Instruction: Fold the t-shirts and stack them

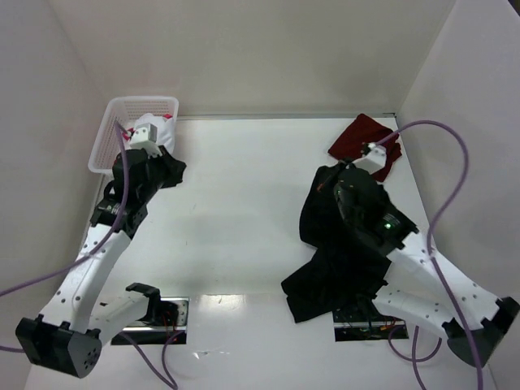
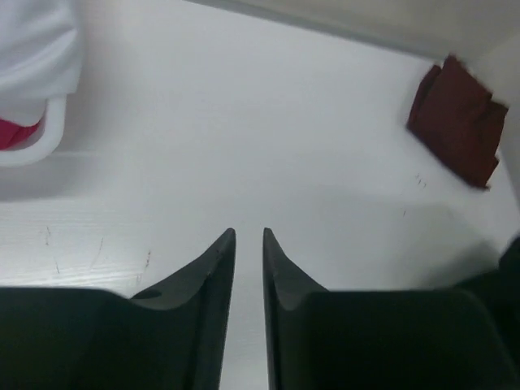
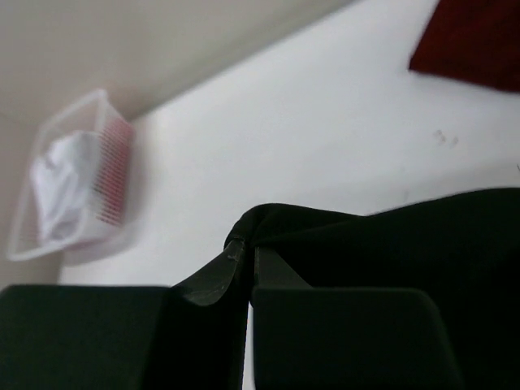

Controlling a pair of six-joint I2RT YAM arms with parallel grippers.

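Observation:
The black t-shirt (image 1: 319, 264) hangs bunched at the right side of the table, its lower end spreading toward the front edge. My right gripper (image 1: 325, 180) is shut on it; in the right wrist view a fold of the black cloth (image 3: 325, 223) comes out between the fingertips. At the left, near the basket, my left gripper is partly open, with only bare table showing through the gap. A dark red folded shirt (image 1: 357, 134) lies at the back right corner, partly hidden by my right arm in the top view.
A white basket (image 1: 103, 146) with white and red cloth (image 1: 162, 128) in it stands at the back left, just behind my left gripper. The middle of the white table (image 1: 236, 203) is clear.

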